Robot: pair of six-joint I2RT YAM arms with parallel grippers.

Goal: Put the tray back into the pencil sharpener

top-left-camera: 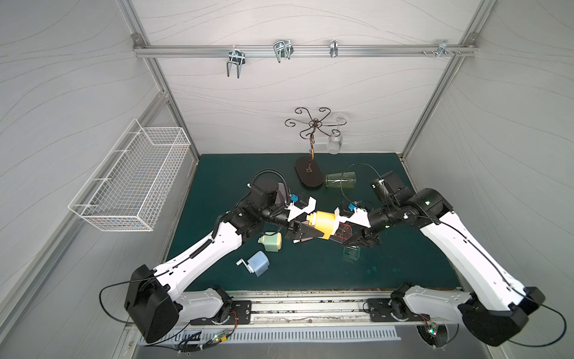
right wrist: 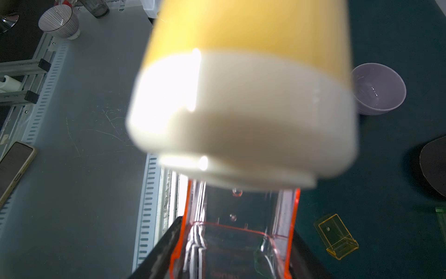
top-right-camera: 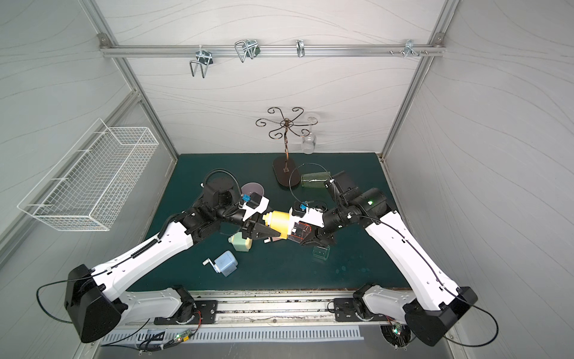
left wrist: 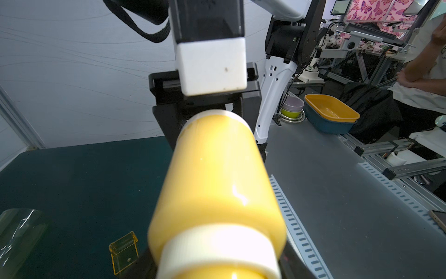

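High over the table, my left gripper [top-left-camera: 309, 231] is shut on a yellow pencil sharpener [top-left-camera: 325, 223] with white ends, which fills the middle of the left wrist view. My right gripper [top-left-camera: 348, 234] is shut on a clear tray [right wrist: 237, 246] with red-orange edges. The tray is close to the sharpener; in the right wrist view the sharpener's white end [right wrist: 246, 111] hides the tray's far end. Whether the two touch, I cannot tell. In the left wrist view the sharpener covers the tray and the fingertips of my left gripper.
A green sharpener [top-left-camera: 271, 241] and a blue sharpener [top-left-camera: 257, 263] lie on the table at left. Another clear tray [right wrist: 336, 235], yellow-edged in the wrist views, lies below. Towards the back are a purple bowl [right wrist: 378, 88], a glass [top-left-camera: 340, 180] and a metal stand [top-left-camera: 309, 171].
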